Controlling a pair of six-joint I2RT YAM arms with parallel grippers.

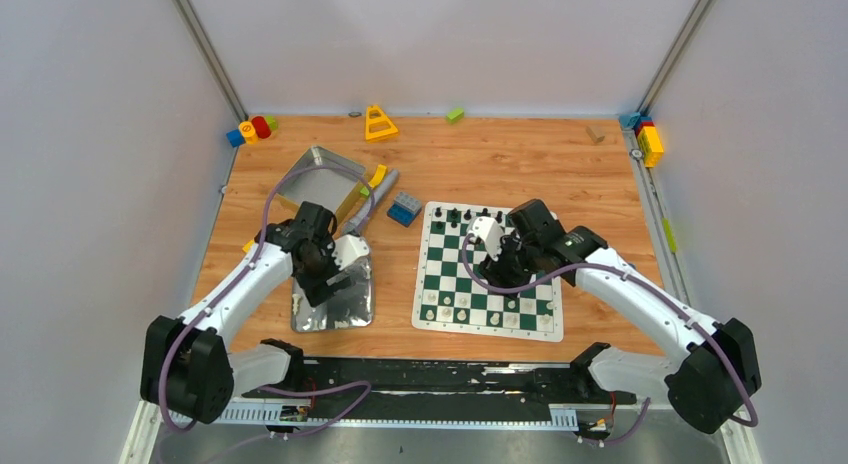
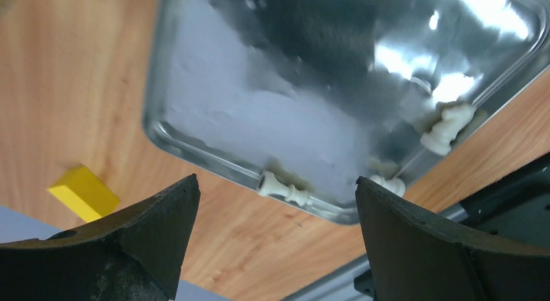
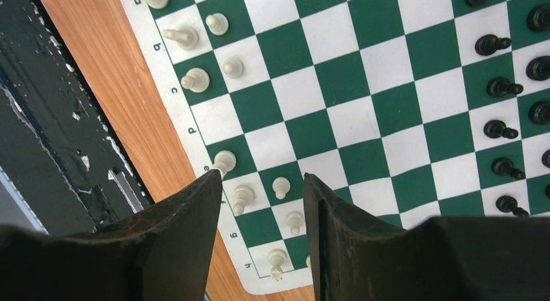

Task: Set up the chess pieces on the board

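My left gripper is open over the metal tray [image 2: 194, 153]. In the left wrist view, a white chess piece [image 2: 284, 188] lies on its side at the tray's edge, in the gap seen between the fingers but not gripped. Other white pieces lie in the tray: one [image 2: 447, 127] further right, one [image 2: 390, 183] partly behind a finger. Above the chessboard [image 1: 430, 284], my right gripper is open and empty. Upright white pieces fill part of two rows, such as a pawn [image 3: 281, 187] and a taller piece [image 3: 196, 80]. Black pieces [image 3: 501, 129] stand opposite.
Behind the left arm is an open box [image 1: 320, 154]. A grey-and-blue block [image 1: 404, 209] sits between box and board. A yellow triangle [image 1: 379, 125] and a green block [image 1: 455, 115] lie at the back. The table's back right is mostly clear.
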